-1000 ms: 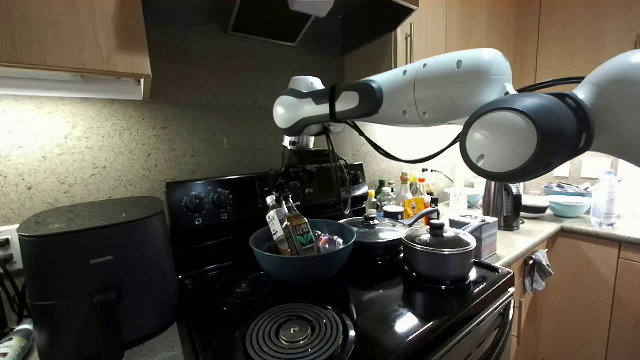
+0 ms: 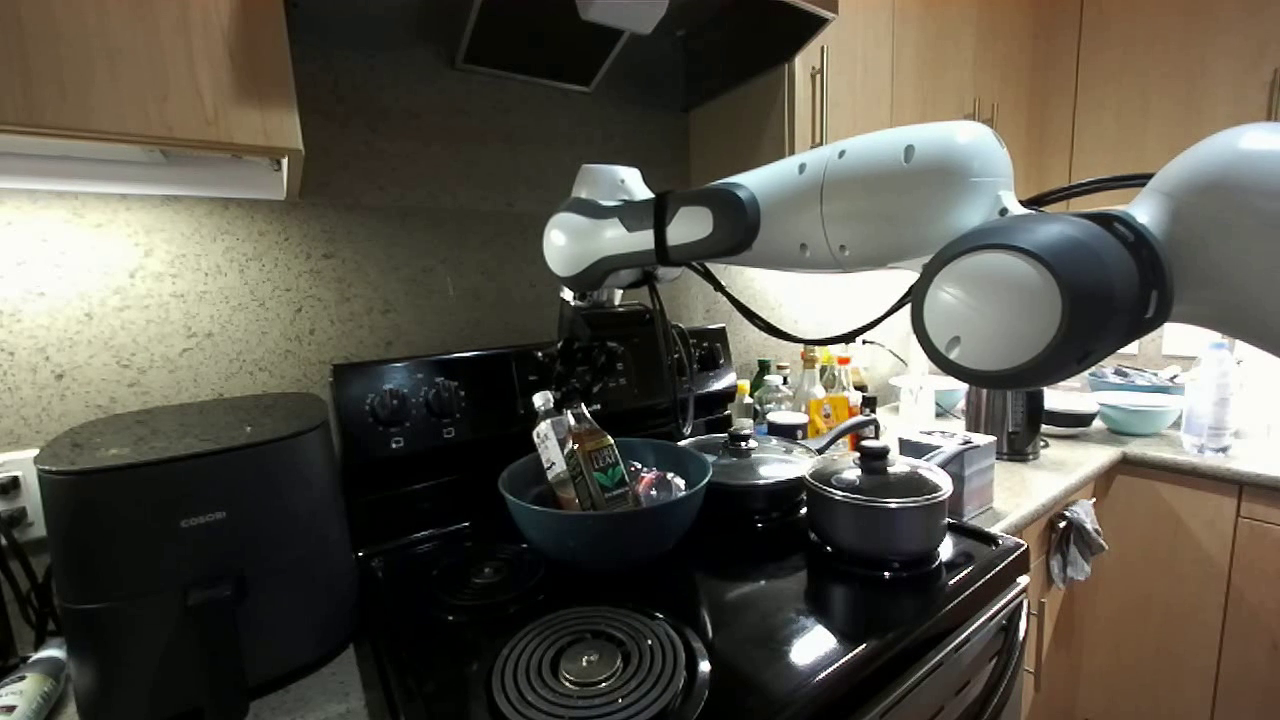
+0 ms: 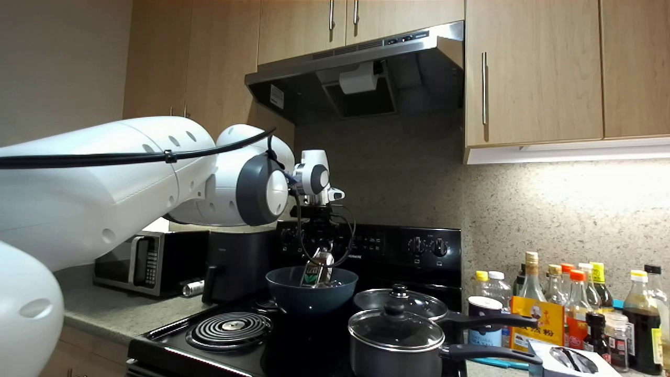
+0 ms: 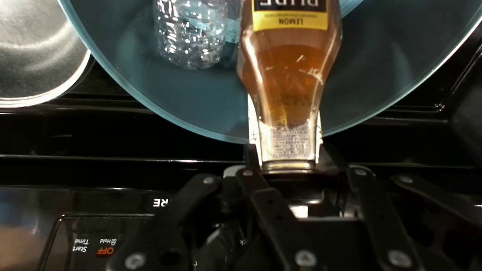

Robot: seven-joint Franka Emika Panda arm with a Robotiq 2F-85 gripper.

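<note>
A brown tea bottle with a dark and yellow label (image 2: 602, 466) leans in the teal pan (image 2: 600, 540), its neck tilted up toward the back of the stove. In the wrist view, the bottle's amber body (image 4: 287, 67) narrows toward my gripper, whose black fingers lie on both sides of the neck, shut on it. The cap end is hidden among the finger links. Beside the tea bottle in the pan leans a second bottle with a white label (image 2: 553, 451). A clear crinkled plastic bottle (image 4: 192, 36) lies in the pan, too.
Two lidded pots (image 2: 878, 498) stand right of the pan in exterior view 1. The control panel (image 2: 414, 414) rises close behind it, and a black air fryer (image 2: 198, 528) is at left. The front coil burner (image 2: 590, 664) is bare.
My arm and gripper have come down a little, bringing the gripper lower over the bottle's neck. The bottles and the pan look nearly unmoved.
</note>
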